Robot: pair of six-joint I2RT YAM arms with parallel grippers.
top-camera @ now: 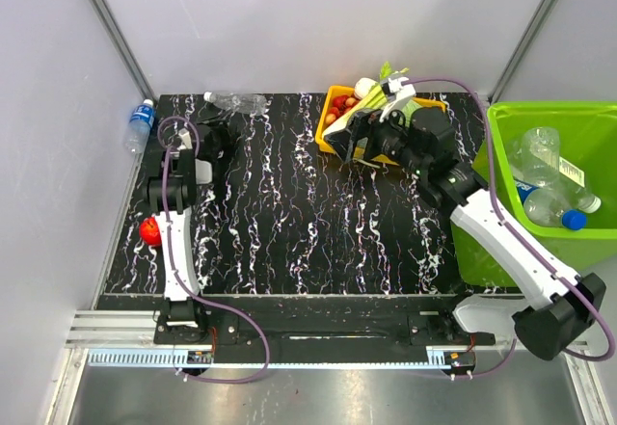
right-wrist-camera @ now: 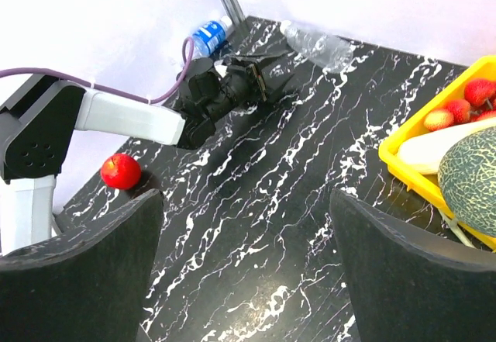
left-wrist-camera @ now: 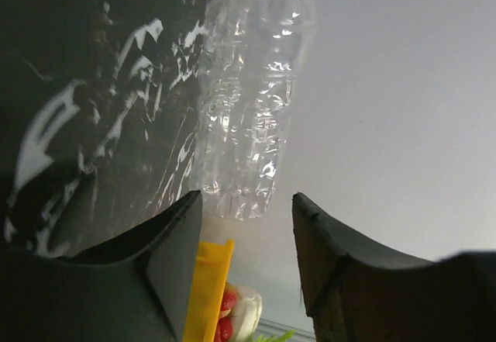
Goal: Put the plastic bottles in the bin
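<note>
A clear bottle (top-camera: 241, 103) lies at the back left of the black table. My left gripper (top-camera: 217, 121) is just in front of it; in the left wrist view the bottle (left-wrist-camera: 244, 125) lies beyond the part-open fingers, with nothing between them. A blue-labelled bottle (top-camera: 140, 126) lies along the left wall. My right gripper (top-camera: 347, 141) hangs by the yellow basket, part open with nothing visible between its fingers. The green bin (top-camera: 501, 252) at the right holds several bottles.
The yellow basket (top-camera: 322, 134) of produce sits at the back, right of centre. A red fruit (top-camera: 149, 232) lies at the left front. The table's middle is clear.
</note>
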